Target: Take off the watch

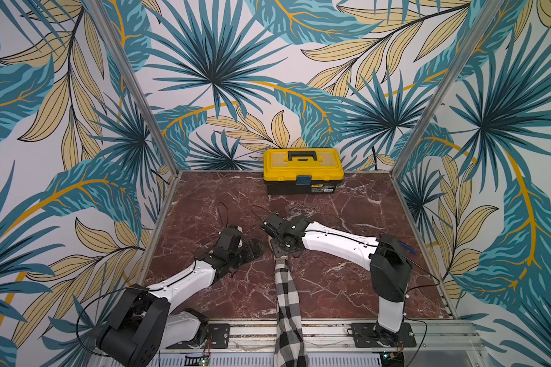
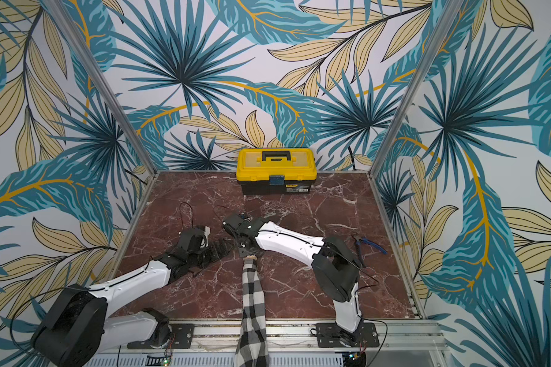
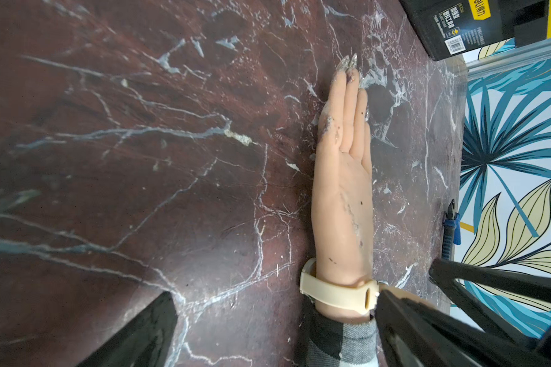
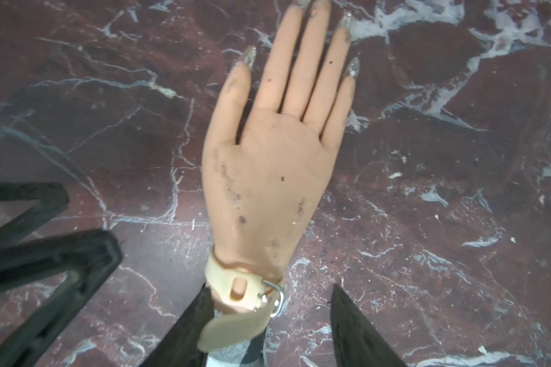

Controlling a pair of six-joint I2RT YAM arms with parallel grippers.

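A mannequin hand lies on the table with a checked sleeve. A cream watch strap circles its wrist; in the right wrist view the buckle shows with a loose strap end sticking out. My right gripper is over the wrist, fingers apart either side of the strap area; whether it touches the strap I cannot tell. My left gripper stands open, low to the left of the wrist, with nothing between its fingers.
A yellow-lidded toolbox stands at the back. Blue-handled pliers lie at the right side of the table. The table's left and rear areas are mostly clear.
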